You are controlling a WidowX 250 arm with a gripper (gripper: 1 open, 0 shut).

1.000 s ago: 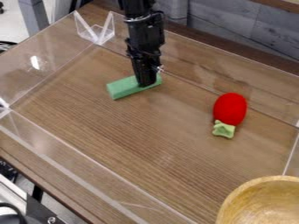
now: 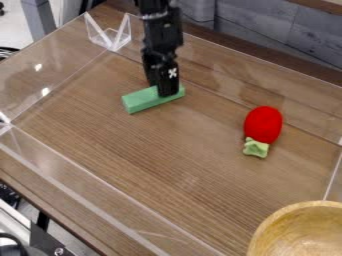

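The dark gripper (image 2: 158, 82) hangs from the top centre, its tips low over a flat green bar (image 2: 139, 103) lying on the wooden table (image 2: 160, 180). I cannot tell whether the fingers touch the bar or how wide they stand.
A red oval object (image 2: 263, 124) lies to the right, with a small pale green piece (image 2: 255, 148) below it. A large yellow bowl (image 2: 297, 232) is at the bottom right, and a clear object (image 2: 110, 32) at the top left. The left and lower middle of the table are bare.
The bar looks unmoved.
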